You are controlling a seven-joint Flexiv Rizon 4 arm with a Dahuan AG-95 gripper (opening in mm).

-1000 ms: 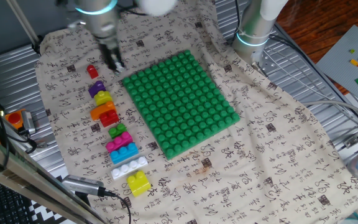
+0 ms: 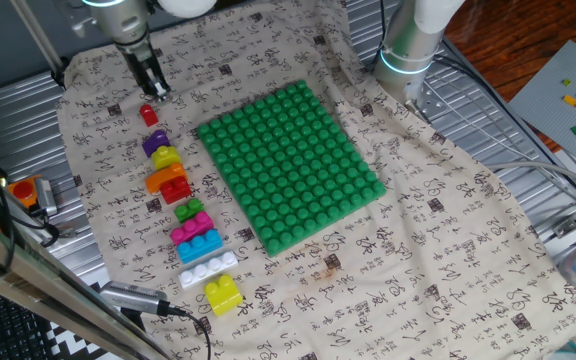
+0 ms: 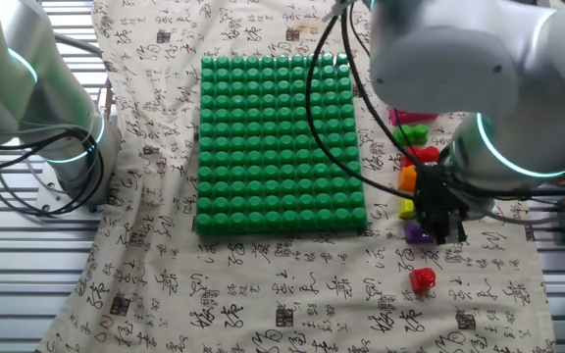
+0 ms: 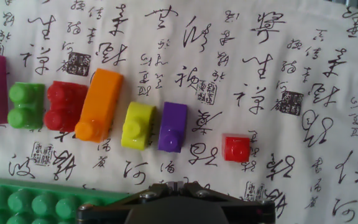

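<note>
My gripper shows at the bottom of the wrist view, its fingertips together and nothing visible between them. In exterior view 1 the gripper (image 2: pixel 161 96) hangs above the cloth near the small red brick (image 2: pixel 149 115). That red brick (image 4: pixel 236 148) lies apart from the fingers, up and to the right in the wrist view. Left of it a row holds a purple brick (image 4: pixel 173 127), a yellow brick (image 4: pixel 139 126), an orange brick (image 4: pixel 101 106), a larger red brick (image 4: pixel 66 106) and a green brick (image 4: pixel 27 106). The green baseplate (image 2: pixel 293 165) is bare.
The row continues with a magenta brick (image 2: pixel 191 227), a blue brick (image 2: pixel 200 246), a white brick (image 2: pixel 209 270) and another yellow brick (image 2: pixel 223 294). My own arm's base (image 2: pixel 408 60) stands behind the baseplate. Cloth to the baseplate's front right is clear.
My gripper has moved left in exterior view 1, away from the baseplate's corner and over toward the small red brick. The bricks and baseplate have stayed put.
</note>
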